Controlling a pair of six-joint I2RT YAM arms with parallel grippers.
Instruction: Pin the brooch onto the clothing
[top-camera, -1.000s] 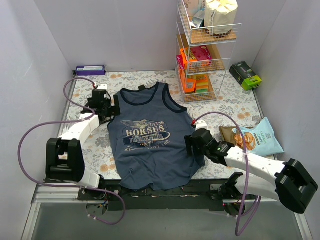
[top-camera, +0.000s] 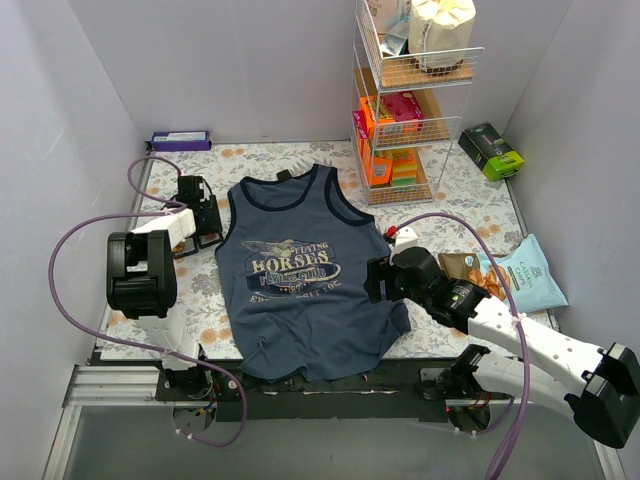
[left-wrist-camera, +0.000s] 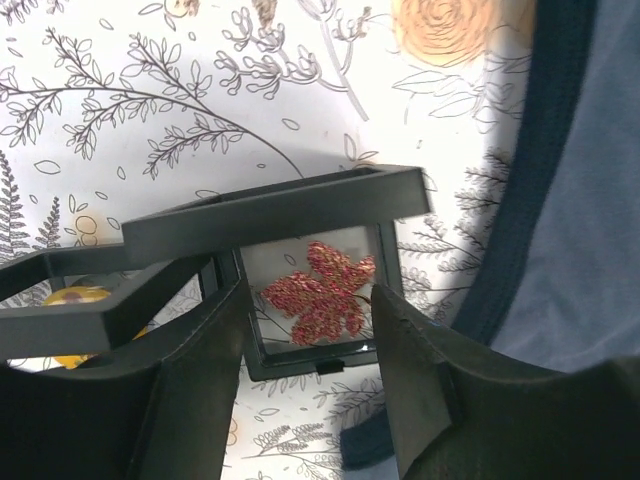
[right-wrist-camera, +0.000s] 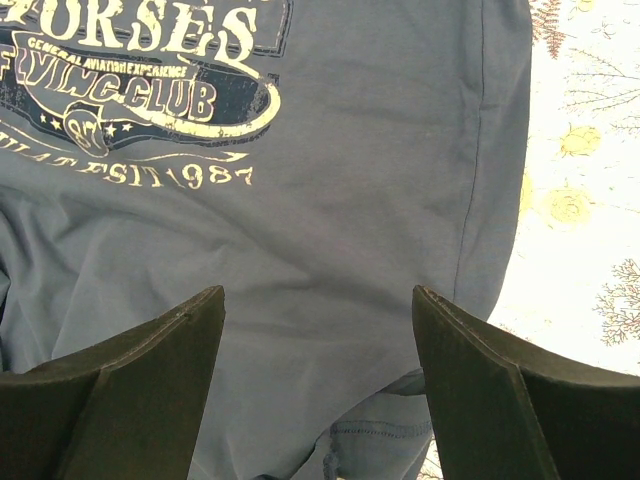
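A red, petal-shaped brooch lies in an open black-framed box in the left wrist view. Over that box is my left gripper, its fingers part open, with the brooch beyond and between the fingertips, not gripped. From above, the left gripper covers most of the box. Dark blue-grey clothing, a tank top with a printed chest, is spread flat in the middle of the table. My right gripper is open above its lower right part, nothing between its fingers.
Beside the brooch's box, another black box holds something yellow. A wire shelf rack stands at the back, a black-green box to its right. Snack bags lie at the right. A purple box sits at the back left.
My left arm has swung left and closer to the boxes, and its gripper has turned. The right gripper has shifted slightly left and stays above the clothing's right side.
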